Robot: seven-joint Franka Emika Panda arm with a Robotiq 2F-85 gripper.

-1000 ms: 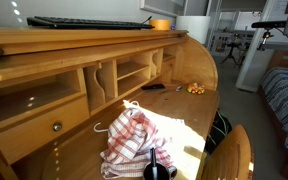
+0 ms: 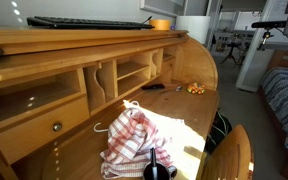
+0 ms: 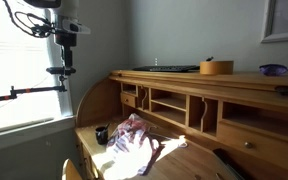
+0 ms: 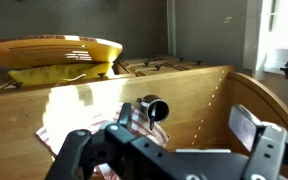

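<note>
A dark mug (image 2: 160, 172) with a black utensil standing in it is at the bottom edge of exterior view 1. Beside it a crumpled red-and-white checked cloth (image 2: 134, 140) lies on the wooden desk (image 2: 76, 152). Both show in the wrist view, the mug (image 4: 160, 108) near the middle and part of the cloth (image 4: 69, 110) to its left, partly hidden by the gripper. My gripper is open, its fingers (image 4: 72, 157) wide apart and nothing visible between them. In exterior view 2 it hangs high at the left, clear of the desk.
Shelves and a drawer (image 2: 39, 129) line the desk's back. On the top ledge are a black keyboard (image 2: 89, 23) and an orange round container (image 3: 216, 67). Small colourful items (image 2: 195, 89) lie at the desk's far end. A wooden chair (image 2: 232, 158) stands in front.
</note>
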